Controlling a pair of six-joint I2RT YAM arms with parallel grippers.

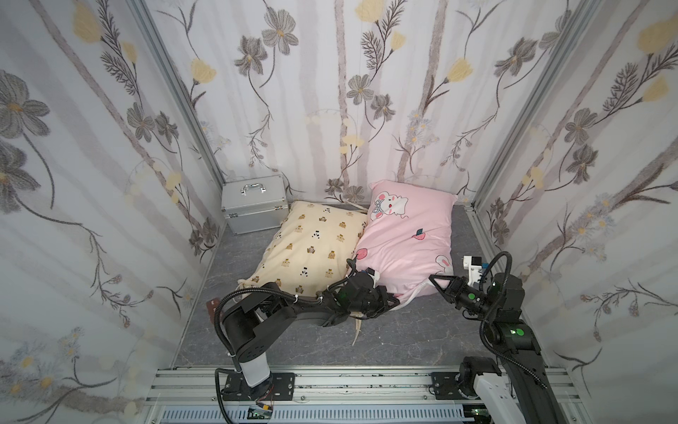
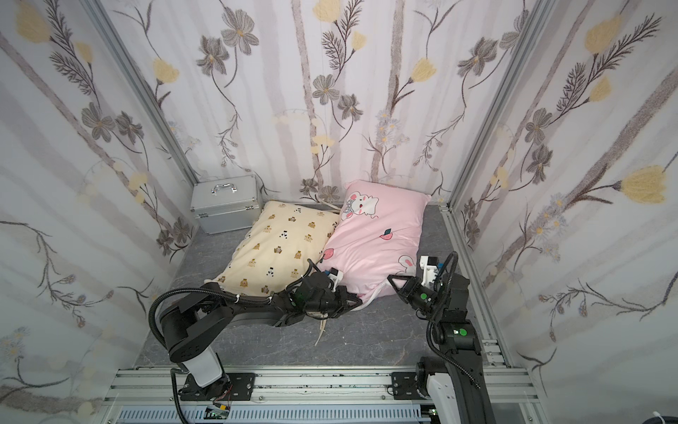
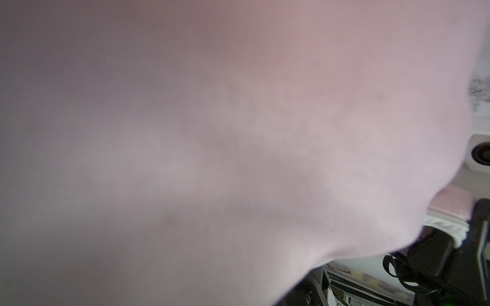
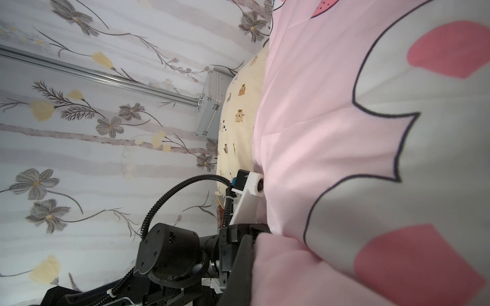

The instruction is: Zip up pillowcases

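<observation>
The pink pillowcase (image 1: 409, 226) lies stuffed and flat on the floor at the right, and beside it at the left rests the cream pillowcase (image 1: 310, 240). At the pink one's near edge, a pale strip of cloth stretches taut between my two grippers. My left gripper (image 1: 395, 302) is shut on the lower end of that strip; my right gripper (image 1: 433, 279) is shut on its upper right end. Blurred pink cloth (image 3: 214, 153) fills most of the left wrist view, hiding the left fingertips. The zipper and its pull cannot be made out.
A silver case (image 1: 254, 205) stands at the back left, against the cream pillowcase. A small reddish-brown block (image 1: 212, 308) is partly covered by the left arm. Bare grey floor (image 1: 409, 342) lies in front of the pillows.
</observation>
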